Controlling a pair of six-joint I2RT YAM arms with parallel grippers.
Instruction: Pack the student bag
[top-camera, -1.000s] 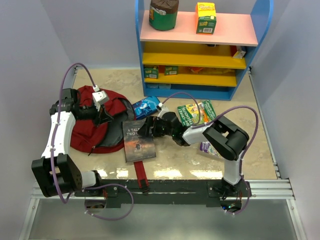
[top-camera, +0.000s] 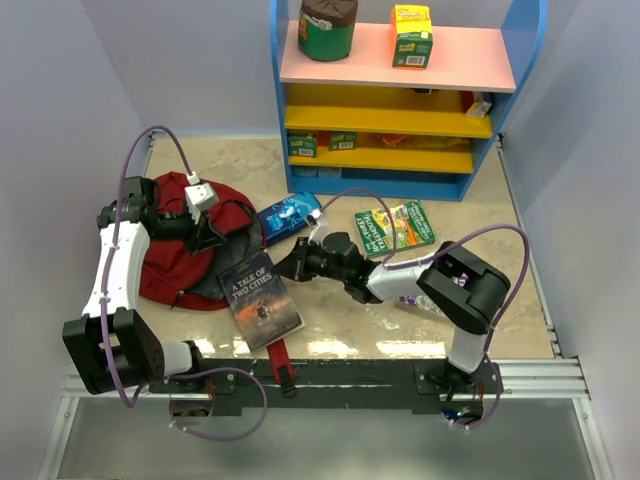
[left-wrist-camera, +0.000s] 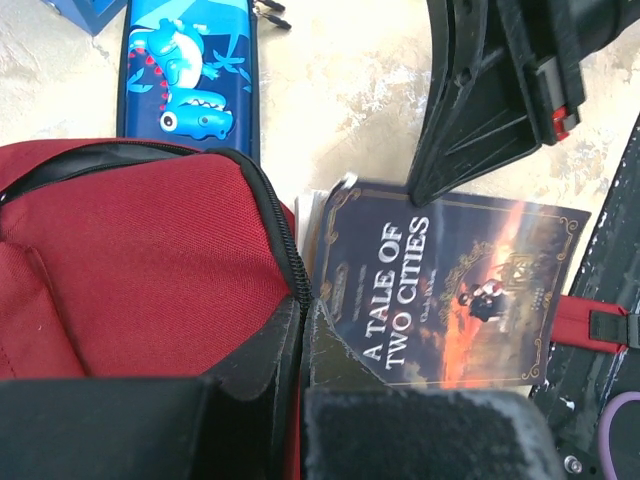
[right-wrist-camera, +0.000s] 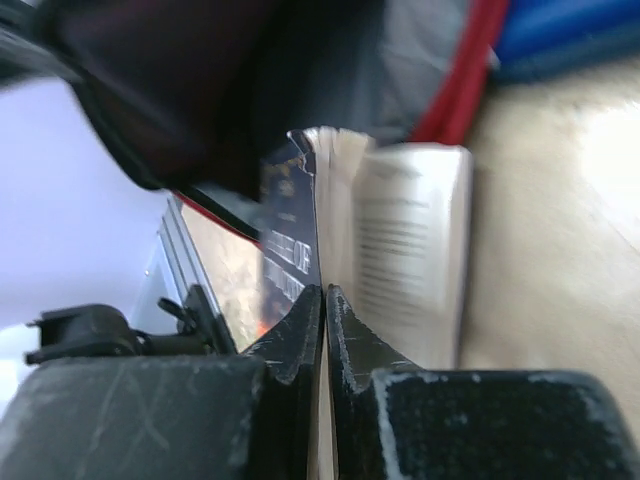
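My left gripper is shut on the zippered edge of the red bag (top-camera: 195, 180), keeping its flap raised. The dark book (top-camera: 262, 300), titled "A Tale of Two Cities", is at the bag's mouth, its lower end near the red strap. My right gripper is shut on the book's edge, holding the front cover with some of the pages. In the right wrist view, more white pages (right-wrist-camera: 410, 250) spread apart to the right of the fingers. The bag's dark lining (top-camera: 235, 258) lies just left of the book; its depth is hidden.
A blue dinosaur pencil case (top-camera: 289, 216) lies beside the bag. A green-and-yellow book (top-camera: 395, 228) is on the floor, right of centre. Behind stands a shelf (top-camera: 375, 183) holding several boxes. The red strap (top-camera: 280, 365) extends toward the front edge.
My right gripper has gone from open around the book to shut on it. The book has shifted left and turned, and its pages have spread. The left arm stays in place.
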